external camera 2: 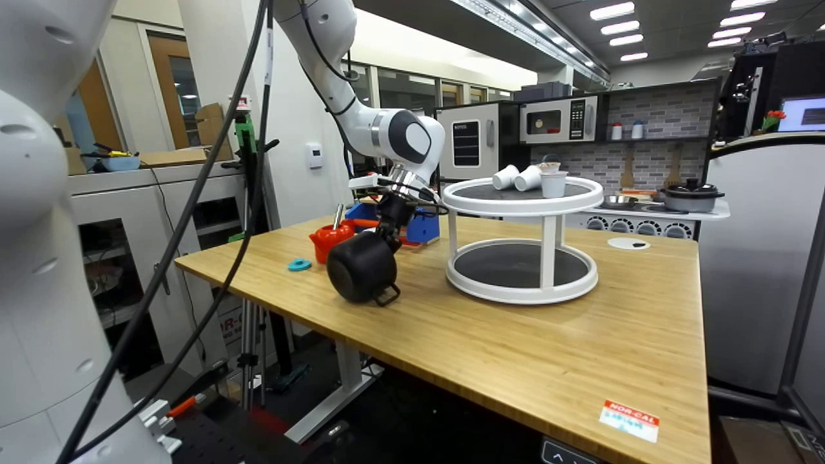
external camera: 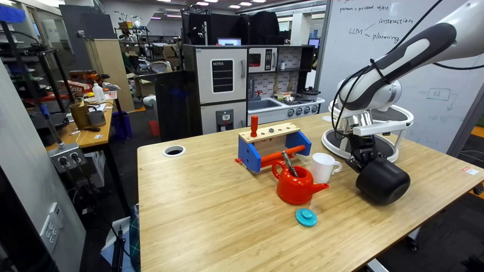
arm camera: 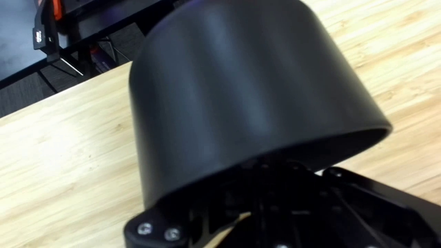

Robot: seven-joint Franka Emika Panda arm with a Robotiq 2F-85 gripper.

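A black pot (external camera: 383, 183) is tipped over above the table's right side, or resting on it; I cannot tell which. Its mouth faces my gripper (external camera: 365, 158). In exterior view 2 the pot (external camera 2: 361, 267) shows one loop handle (external camera 2: 387, 295) low down by the tabletop. The pot's wall (arm camera: 248, 91) fills the middle of the wrist view, with its rim slanting over my gripper. Dark linkage parts stand out on both sides, but the fingertips are lost in shadow at the mouth. Whether they grip the pot does not show.
Left of the pot stand a white mug (external camera: 322, 167) and a red teapot (external camera: 295, 186) with a tool in it. A teal lid (external camera: 306, 217) and a toy workbench (external camera: 272, 145) are nearby. A white two-tier stand (external camera 2: 522, 295) rises behind. The table's left side (external camera: 195, 217) is clear.
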